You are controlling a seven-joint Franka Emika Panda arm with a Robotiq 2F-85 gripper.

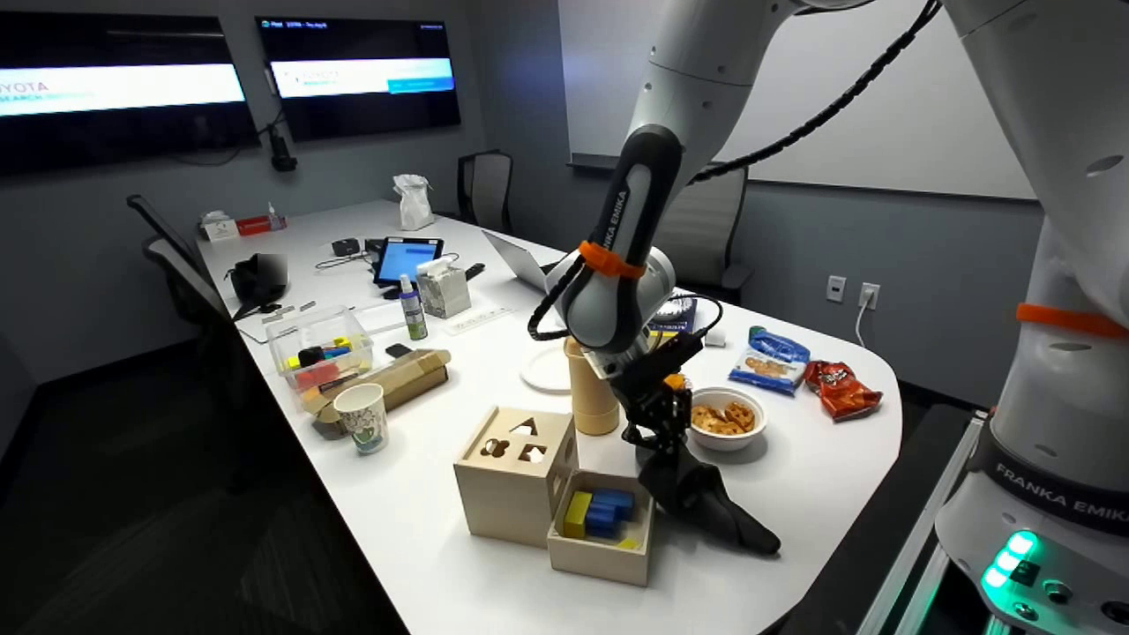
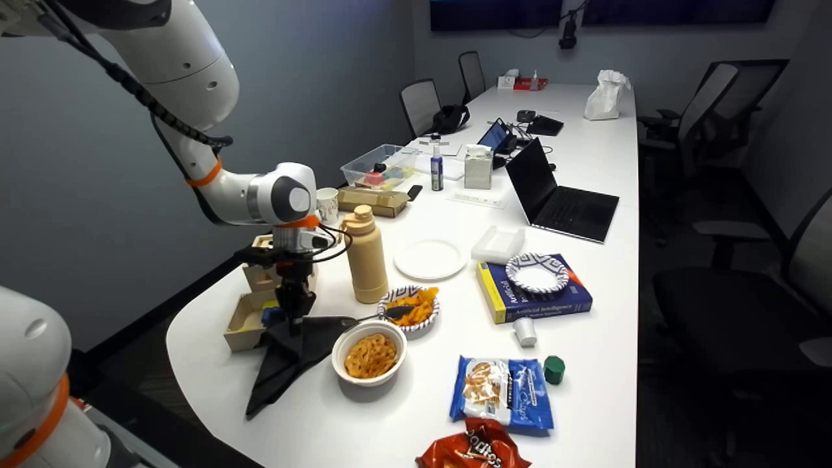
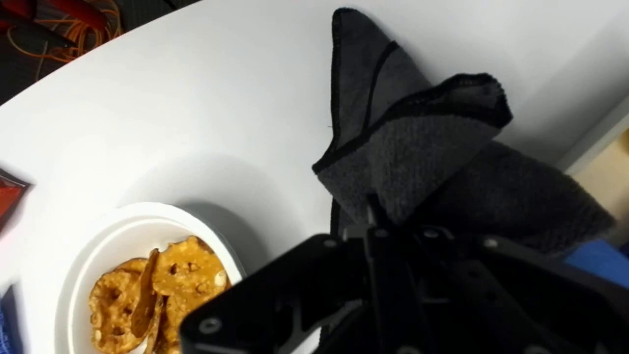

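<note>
A dark grey cloth with black edging is bunched in my gripper, which is shut on it. In exterior view 1 the cloth hangs from the gripper and trails over the white table towards the near right. Exterior view 2 shows the cloth spread beneath the fingers, with one end reaching past the bowl's side. Folds of cloth hide the fingertips, so their exact hold is not clear.
A white bowl of pretzel crisps stands close beside the cloth. On the other side is a wooden tray with blocks, next to a shape-sorter box. A tan flask stands behind the gripper. Bare table lies in front.
</note>
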